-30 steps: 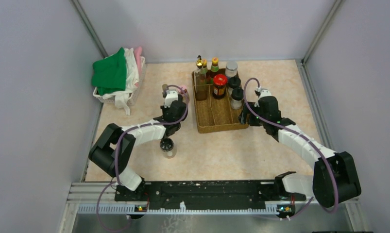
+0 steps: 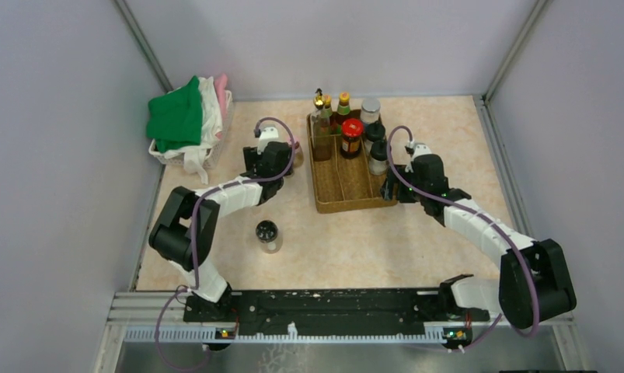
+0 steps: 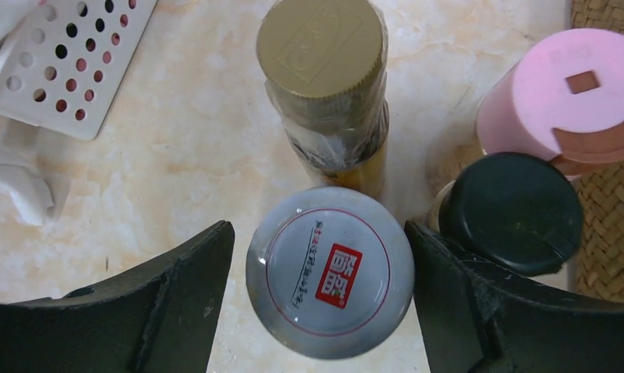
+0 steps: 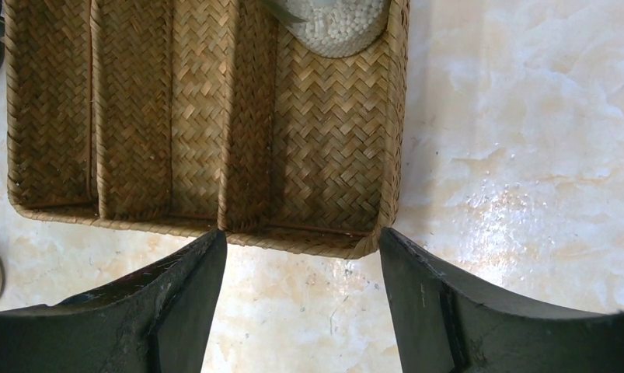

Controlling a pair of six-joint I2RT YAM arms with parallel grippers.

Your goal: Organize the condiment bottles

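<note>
In the left wrist view a bottle with a silver-grey cap (image 3: 330,272) and red label stands between the fingers of my open left gripper, with a gap only at the left side of the cap. Just behind it is a gold-capped bottle (image 3: 322,50). A dark-capped bottle (image 3: 510,210) and a pink-capped one (image 3: 576,93) stand to the right. The woven organizer (image 2: 355,206) holds several bottles and jars in its far part, including a red-lidded jar (image 2: 351,132). My right gripper is part open at the organizer's near right corner, nothing between its fingers.
A black-capped jar (image 2: 268,233) stands alone at the front left. At the back left, a white basket (image 2: 214,155) holds cloths. The organizer's near compartments are empty, and the front middle of the table (image 2: 347,256) is clear.
My left gripper has moved back and a little left, around the bottles beside the organizer. The right arm is almost still.
</note>
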